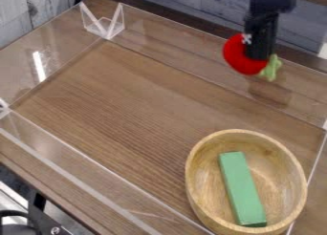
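Observation:
A red round object (244, 53) is held up near the top right by my dark gripper (250, 40), which is shut on it. On the right of it is its small light green leafy top. At the lower right a wooden bowl (200, 172) holds a green block (242, 187).
A white wire-like piece (105, 21) stands at the upper left. The middle and left of the wooden table (115, 115) are clear. A rim runs along the table's back right edge.

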